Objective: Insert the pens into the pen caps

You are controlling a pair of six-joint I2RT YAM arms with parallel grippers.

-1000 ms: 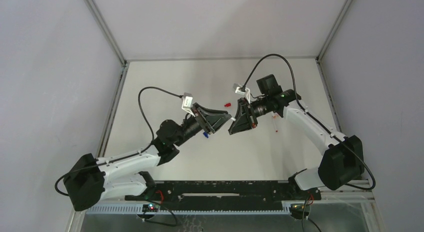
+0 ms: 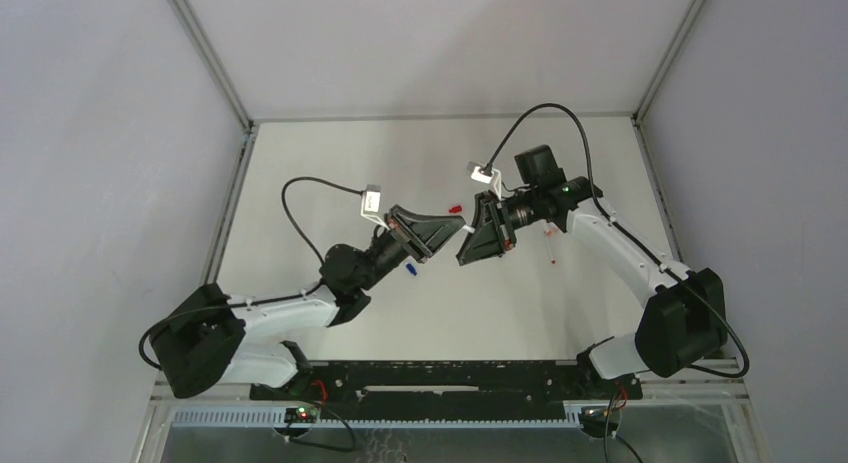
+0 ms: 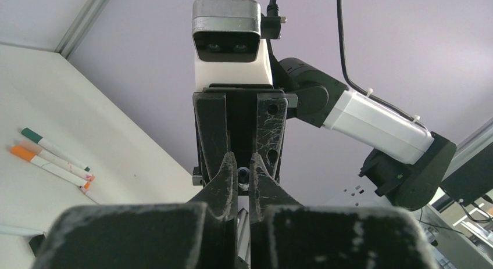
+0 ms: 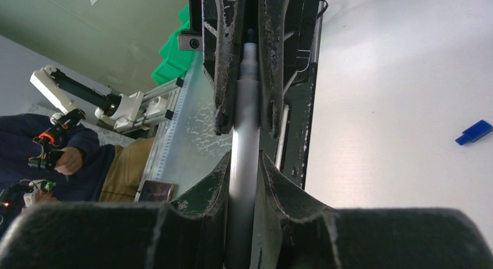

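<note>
My two grippers meet tip to tip above the middle of the table. The right gripper (image 2: 470, 241) is shut on a white pen (image 4: 244, 164), which lies along its fingers in the right wrist view and points at the left gripper (image 2: 452, 226). The left gripper is shut on a small piece (image 3: 243, 176) between its fingertips, seen end-on, probably in line with the pen; whether the two are joined I cannot tell. A blue cap (image 4: 474, 131) and a red cap (image 2: 455, 209) lie on the table.
Several pens (image 3: 52, 164) with orange and green ends lie on the table at the right, under the right arm and sticking out in front of it. The table (image 2: 340, 153) is clear at the back left and the front middle.
The left arm has shifted slightly, its elbow moving up and right in the top view. The grippers stay tip to tip; the right arm has barely moved.
</note>
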